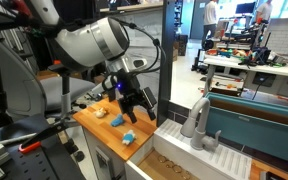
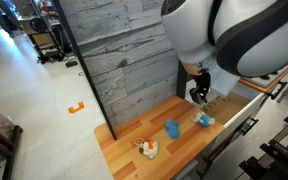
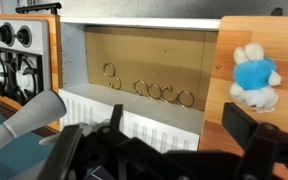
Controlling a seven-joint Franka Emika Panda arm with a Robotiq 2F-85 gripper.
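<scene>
My gripper (image 1: 137,110) hangs over the wooden counter (image 1: 91,122), its two fingers well apart and nothing visible between them. In the wrist view the dark fingers (image 3: 248,138) stand wide at the lower edge. A small blue and white plush toy (image 3: 254,78) lies on the wood at the right there; exterior view 1 shows the same toy (image 1: 128,138) below the gripper near the counter's front edge. Farther left on the counter lie a blue toy (image 1: 117,121) and a pale toy (image 1: 102,112), the latter also seen as a white and orange toy (image 2: 147,148).
Beside the counter is a white-walled compartment (image 3: 99,103) with several thin metal rings (image 3: 152,87) on its brown floor. A grey tap-like fixture (image 1: 197,120) rises behind it. A grey panel wall (image 2: 134,70) backs the counter; a stove-like unit (image 3: 18,55) shows at the wrist view's left.
</scene>
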